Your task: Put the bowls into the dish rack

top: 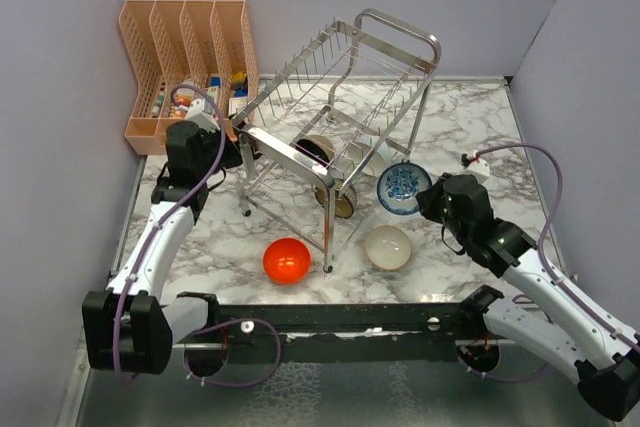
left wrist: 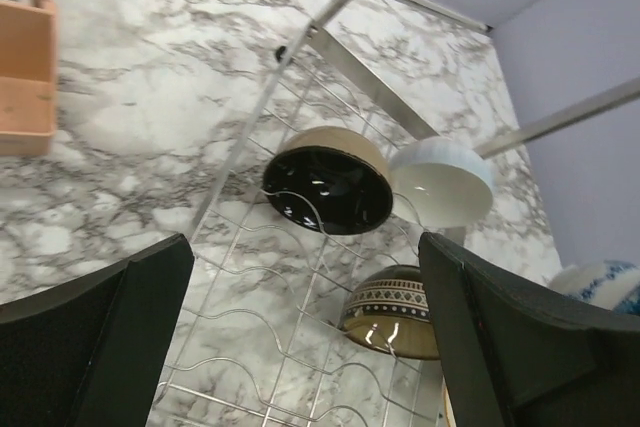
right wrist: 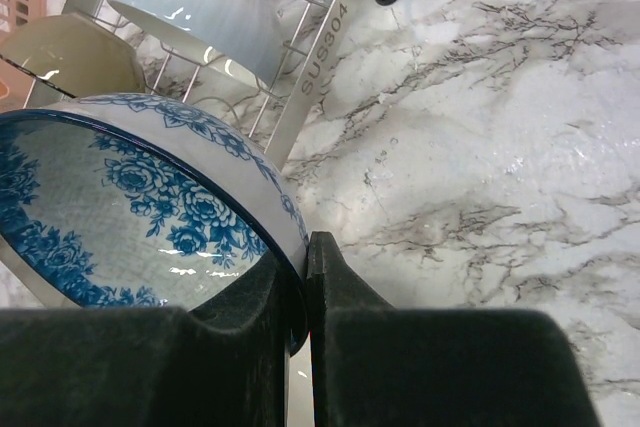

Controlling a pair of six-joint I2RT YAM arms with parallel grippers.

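Observation:
The blue floral bowl (top: 403, 187) (right wrist: 150, 217) is held by its rim in my right gripper, which is shut on it beside the steel rack (top: 330, 247). Inside the rack's lower level rest a black-and-tan bowl (left wrist: 325, 182), a white bowl (left wrist: 445, 187) and a patterned brown bowl (left wrist: 385, 317). My left gripper stands open over the lower wire shelf at the rack's left side. A red bowl (top: 287, 261) and a cream bowl (top: 387, 247) sit on the marble counter in front of the rack.
A peach utensil organiser (top: 160, 67) with small items stands at the back left. Grey walls surround the counter (top: 480, 267), whose right part is mostly clear apart from my right arm.

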